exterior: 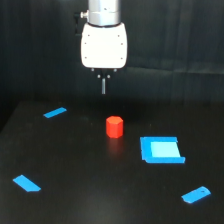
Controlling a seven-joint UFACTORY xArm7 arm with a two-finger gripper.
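A small red block (114,127) with a hexagonal outline sits on the dark table, a little right of the middle. My gripper (103,86) hangs above and behind it, below the white arm housing (104,46), well apart from the block. Only a thin grey finger shape shows at its lower end, too small to tell whether the fingers stand apart. To the right of the block is a pale rectangle (164,149) framed in blue tape (146,150), with nothing on it.
Blue tape strips mark the table at the back left (55,112), front left (26,183) and front right (196,195). The black surface between them is clear. A dark curtain (170,45) hangs behind.
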